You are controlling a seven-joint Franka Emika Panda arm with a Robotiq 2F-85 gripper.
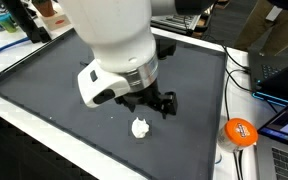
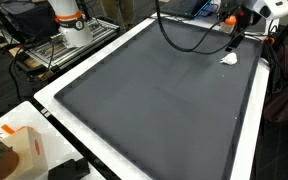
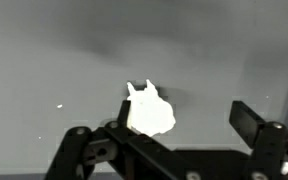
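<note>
A small white crumpled-looking object (image 1: 140,128) lies on the dark grey board, close to its front edge. The wrist view shows this white object (image 3: 151,110) with two thin points sticking up at its top, nearer the left finger than the right. My gripper (image 1: 152,103) hovers over the board just behind it, its fingers apart and nothing between them. Seen from the second exterior camera, the white object (image 2: 230,58) rests near the board's far right corner, beneath the arm.
The dark grey board (image 1: 54,85) is otherwise mostly bare. To the right stand an orange-topped container (image 1: 238,133) and a laptop (image 1: 276,82). A black cable (image 2: 189,48) hangs over the board's far side.
</note>
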